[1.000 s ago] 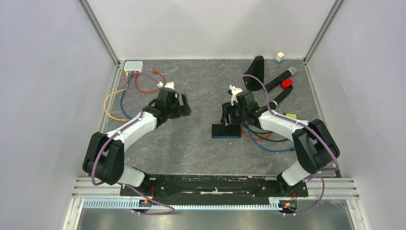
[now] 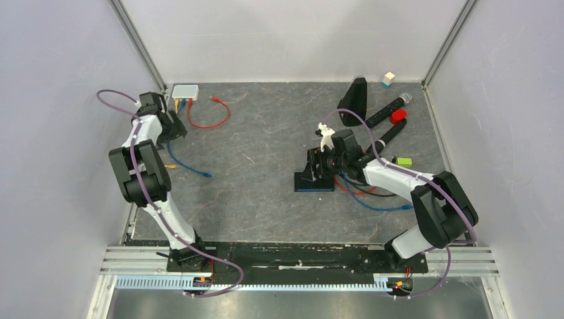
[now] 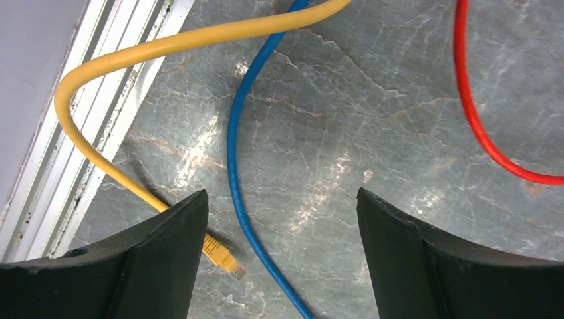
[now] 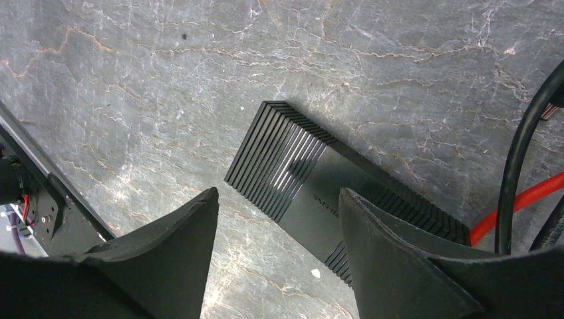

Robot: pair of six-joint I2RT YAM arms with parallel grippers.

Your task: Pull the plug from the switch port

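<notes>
A white switch sits at the back left, with yellow, blue and red plugs at its front edge. My left gripper hovers open just in front of it, over the yellow cable and blue cable; a loose yellow connector shows beside the left finger, and the red cable curves to the right. In the top view that arm hides part of the cables. My right gripper is open above a black ribbed block at centre right, nothing held.
Black cylinders, a black wedge, a red puck, a green block and further cables crowd the right side. The middle of the floor is clear. Walls border the back and sides.
My left arm has swung from the middle left to the far left, beside the switch and over the cables. My right arm has shifted slightly.
</notes>
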